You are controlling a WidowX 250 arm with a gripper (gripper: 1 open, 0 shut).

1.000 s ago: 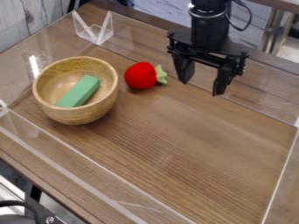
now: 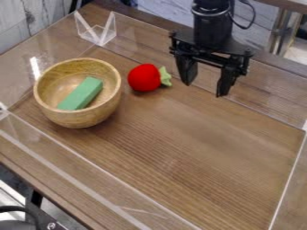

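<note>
My gripper (image 2: 204,70) is at the top centre right of the camera view, black, its fingers spread and open, with nothing visible between them. To its left, a red round object (image 2: 143,77) with a green top lies on the wooden table. Further left, a wooden bowl (image 2: 52,83) holds a green oblong block (image 2: 81,94).
A small translucent white object (image 2: 96,27) stands at the back left. The right and front of the table (image 2: 204,162) are bare. A dark cable or base part shows at the bottom left corner.
</note>
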